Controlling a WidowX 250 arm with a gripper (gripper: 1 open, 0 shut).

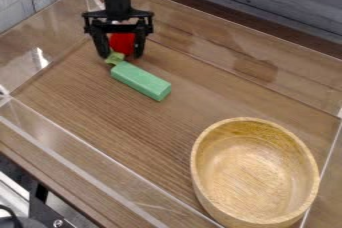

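Observation:
My black gripper (118, 34) is open at the upper left of the wooden table, its fingers spread over a red object (123, 45), which it partly covers. A small pale green piece (115, 59) lies just in front of the red object. A green bar-shaped block (140, 82) lies diagonally a little nearer. Whether the fingers touch the red object cannot be told.
A large empty yellow round container (254, 172) stands at the lower right. The middle and right of the table (227, 62) are otherwise clear. Clear plastic walls border the table at top right and lower left.

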